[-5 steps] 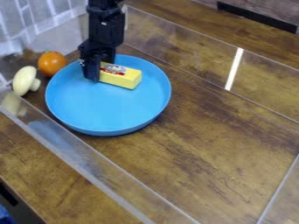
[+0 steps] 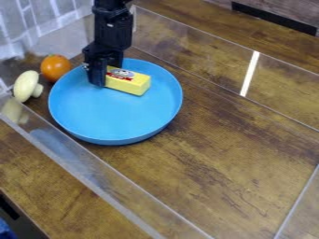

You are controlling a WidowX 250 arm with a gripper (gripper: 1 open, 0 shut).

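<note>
The black gripper (image 2: 103, 65) reaches down from the top of the view onto a yellow block (image 2: 130, 84) with a red and white marking, lying in a round blue plate (image 2: 115, 118). Its fingers are at the block's left end and look closed on it, though the tips are dark and hard to make out.
An orange round object (image 2: 55, 67) and a pale egg-shaped object (image 2: 26, 86) sit left of the plate. A clear plastic edge runs along the left. The wooden table (image 2: 230, 140) is bare to the right, with a white strip (image 2: 249, 73) on it.
</note>
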